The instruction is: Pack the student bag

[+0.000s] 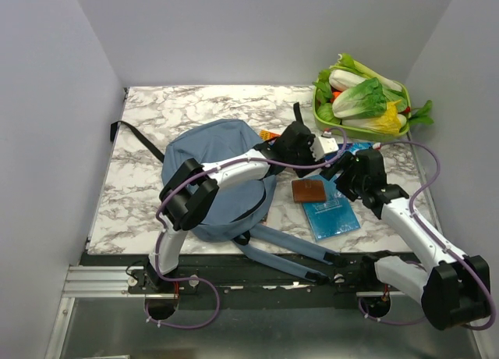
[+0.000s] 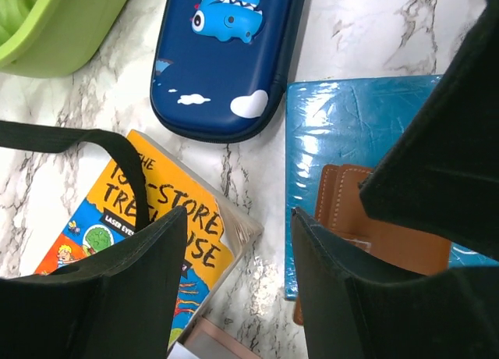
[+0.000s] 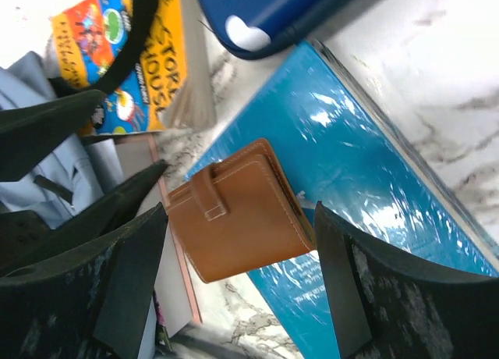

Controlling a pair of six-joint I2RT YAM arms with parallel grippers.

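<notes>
A brown wallet (image 1: 309,190) (image 3: 242,218) lies folded shut on the blue book (image 1: 335,215) (image 3: 351,179), overhanging its left side. My right gripper is open above the wallet, with nothing held. Beside it, up and left of the wallet, my left gripper stands open; only bare marble and book edges show between its fingers. The grey-blue bag (image 1: 210,152) lies spread on the left of the table. A navy pencil case (image 2: 222,62) with a dinosaur sits beyond the blue book. A yellow storybook (image 2: 156,211) lies near the left gripper, a black strap across it.
A green basket of vegetables (image 1: 345,130) stands at the back right. The two grippers are close together, with a dark right finger (image 2: 437,140) crossing the left wrist view. Bare marble shows behind and left of the bag.
</notes>
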